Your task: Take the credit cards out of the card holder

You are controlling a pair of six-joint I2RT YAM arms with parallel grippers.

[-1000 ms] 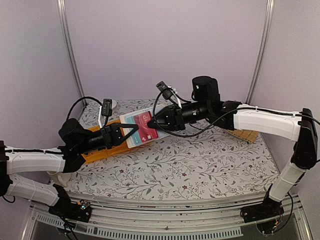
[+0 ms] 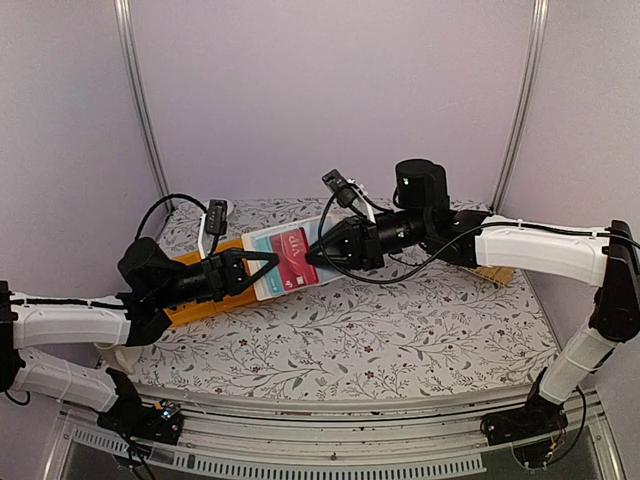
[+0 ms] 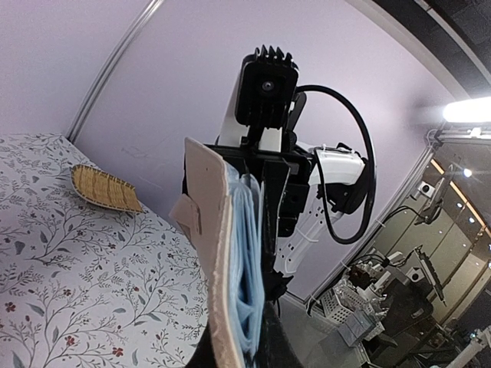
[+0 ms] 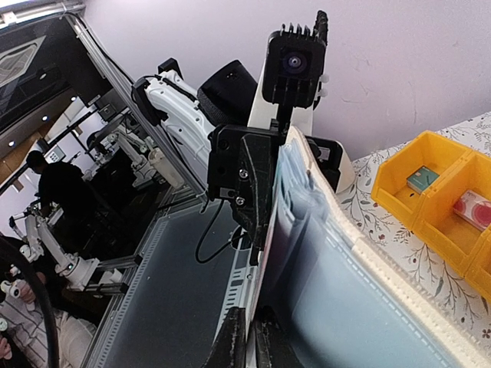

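The card holder (image 2: 262, 242), pale outside with light blue clear sleeves, is held up off the table between both arms. A red card (image 2: 296, 268) with white lettering shows in its open face. My left gripper (image 2: 274, 262) is shut on the holder's left side; in the left wrist view the cover (image 3: 209, 199) and bunched blue sleeves (image 3: 245, 253) stand edge-on. My right gripper (image 2: 308, 258) is shut over the red card's right part. In the right wrist view a thin edge runs down to its fingertips; whether card or sleeve is between them is unclear.
An orange compartment box (image 4: 403, 162) stands behind the left arm, with a small green box (image 4: 422, 179) and a pink-red item (image 4: 474, 208) inside. A woven tray lies at the right, partly behind the right arm. The table's front middle is clear.
My right gripper has moved slightly to the right and toward the front. The left arm and the holder have hardly moved.
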